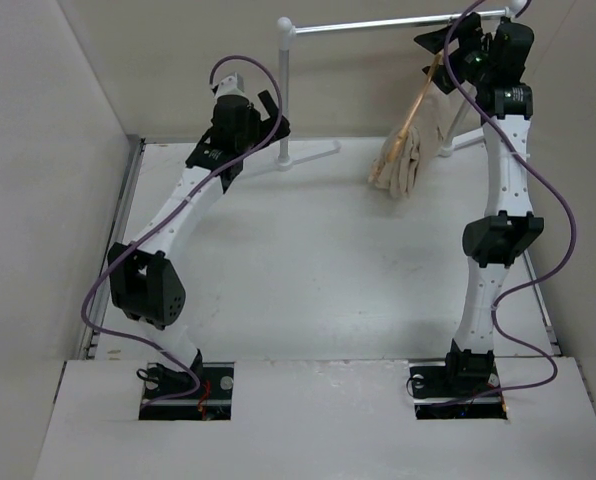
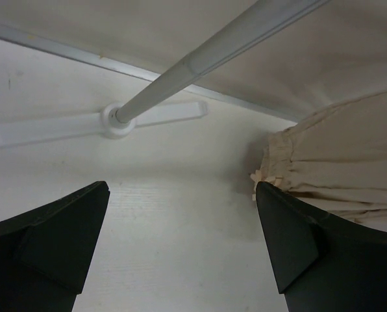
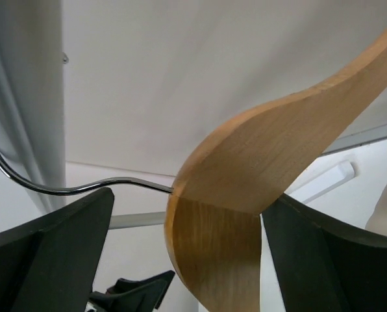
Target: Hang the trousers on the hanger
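Observation:
Beige trousers (image 1: 426, 135) hang from the wooden hanger (image 1: 419, 100), below the right end of the rail (image 1: 378, 23). My right gripper (image 1: 427, 58) is by the hanger's top, its fingers parted. In the right wrist view, the left finger (image 3: 50, 247) stands clear of the curved wood (image 3: 245, 162), while the other is close against it. The metal hook (image 3: 83, 190) reaches across the rail; whether it bears the weight I cannot tell. My left gripper (image 1: 274, 117) is open and empty beside the left post. Its wrist view shows the trousers' gathered lower end (image 2: 284, 162) off to the right.
The rack's left post (image 1: 284, 90) rises close to my left gripper, its foot (image 2: 161, 114) flat on the white table. The right post's foot (image 1: 468, 138) lies behind the trousers. Bare table (image 1: 308, 270) fills the middle.

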